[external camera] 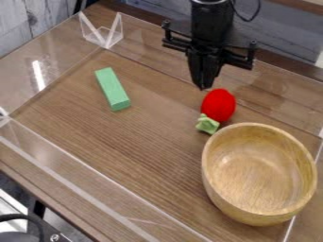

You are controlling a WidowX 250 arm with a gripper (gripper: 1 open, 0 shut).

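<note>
My black gripper (pixel 207 59) hangs over the upper middle of the wooden tray, its fingers pointing down; I cannot tell how wide they stand. Below it and a little to the right lies a red strawberry-like object (pixel 218 105) with a green top (pixel 206 124), apart from the gripper.
A green block (pixel 112 88) lies at the left. A large wooden bowl (pixel 258 172) fills the lower right. A clear plastic piece (pixel 101 31) sits by the upper-left edge. The lower-left tray floor (pixel 101 170) is clear.
</note>
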